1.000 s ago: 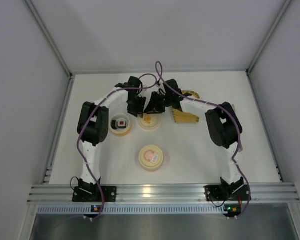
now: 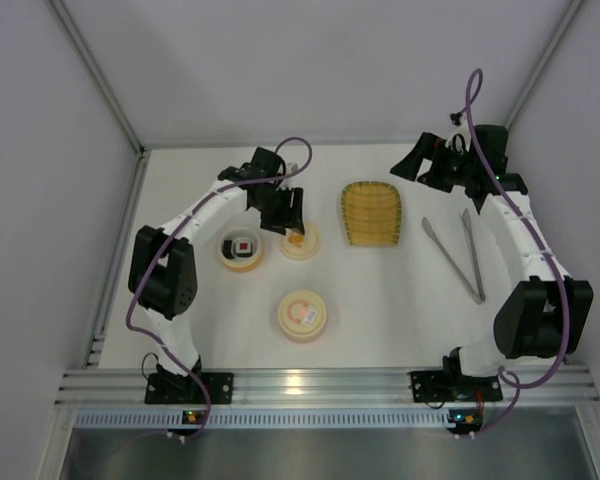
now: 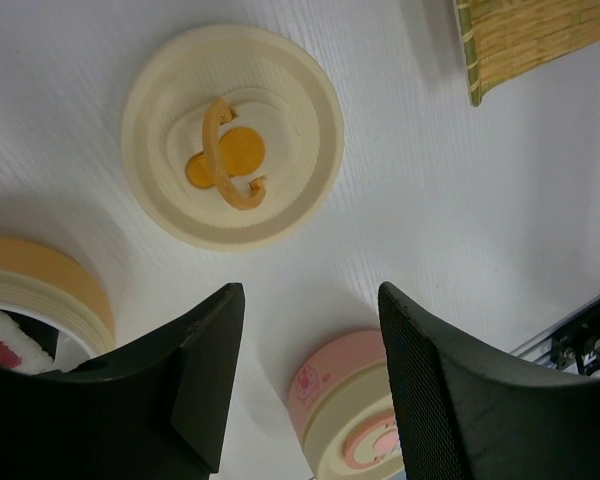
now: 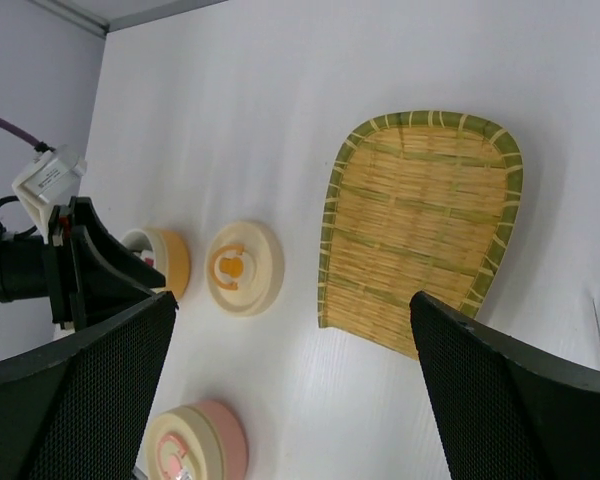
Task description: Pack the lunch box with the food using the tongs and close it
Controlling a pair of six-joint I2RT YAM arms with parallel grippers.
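An open round lunch box (image 2: 241,264) stands at the left of the table, with sushi-like pieces showing inside. Right beside it lies a cream lid (image 3: 310,190) with an orange handle, flat on the table. A second round box (image 2: 302,316), pink and cream with its lid on, sits nearer the front. The woven bamboo tray (image 4: 410,240) is empty. Above the table near the loose lid, my left gripper is open, nothing between its fingers. My right gripper hangs open and empty toward the right of the tray.
Two long thin grey utensils, perhaps tongs or chopsticks (image 2: 454,262), lie right of the tray in a V. Bare table surrounds the tray, and the middle front between the closed box and the right arm is clear.
My right arm has swung away from the loose lid, over the tray and off to the right, uncovering the tray. The left gripper has shifted only slightly. Boxes, lid and tray stay put.
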